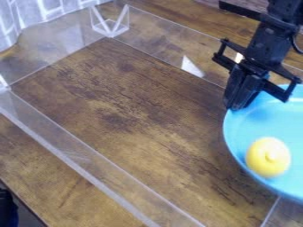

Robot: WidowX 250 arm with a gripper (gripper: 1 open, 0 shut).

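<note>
At the upper right, the black gripper [236, 96] is shut at the left rim of a light blue plate [277, 124], which runs off the right edge of the view. Whether the rim is between the fingertips is hard to tell. A yellow oval object [268, 155] lies on the plate's lower part.
A wooden floor [119, 115] fills most of the view, bordered by clear plastic walls along the back and the lower left. The middle and left of that floor are bare. A white cloth [21, 18] is at the top left.
</note>
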